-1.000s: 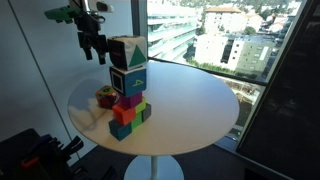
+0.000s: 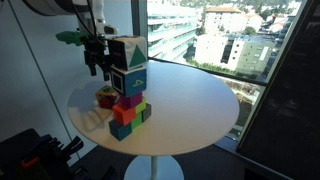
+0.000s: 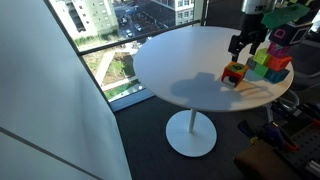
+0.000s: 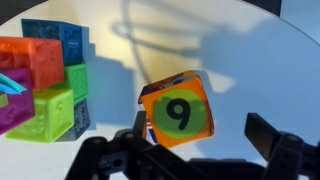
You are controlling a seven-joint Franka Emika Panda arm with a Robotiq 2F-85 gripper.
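A loose cube point(image 4: 177, 108) with an orange top face, a green disc and a black 9 lies on the white table, in the middle of the wrist view. In exterior view 1 the same cube point(image 2: 105, 96) is on the left side of the table, and my gripper point(image 2: 98, 70) hangs above it. Between the wide-apart fingers of the gripper nothing is held; the cube is farther down. Beside the cube rises a stack of coloured blocks point(image 2: 129, 82), with a triangle-marked block point(image 2: 128, 51) on top.
Several stacked blocks point(image 4: 45, 75) stand close on the left in the wrist view, apart from the loose cube. The round white table point(image 2: 195, 105) is bare toward the window side. A large window lies behind it.
My gripper and arm have come down toward the loose cube and a little nearer the block stack. The cube and the stack stay where they were.
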